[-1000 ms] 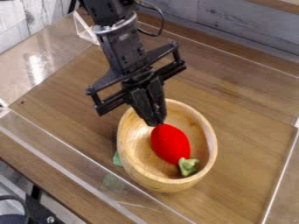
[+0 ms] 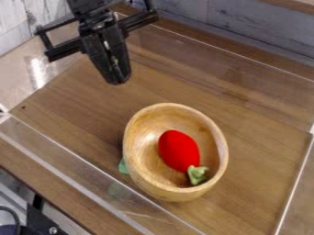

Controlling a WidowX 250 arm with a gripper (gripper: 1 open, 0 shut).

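My black gripper (image 2: pixel 116 69) is raised at the upper left over the wooden table (image 2: pixel 233 73), shut, with nothing visible between its fingers. Below and right of it, apart from it, a wooden bowl (image 2: pixel 145 128) holds a red oblong object (image 2: pixel 178 151) with a small green tip at its lower end.
A teal object (image 2: pixel 121 167) peeks from under the bowl's left side. Clear plastic edging runs along the front left and right of the table, with grey walls behind. The table is clear behind and right of the bowl.
My gripper has risen up and to the left, away from above the bowl. The bowl and the red object look unmoved.
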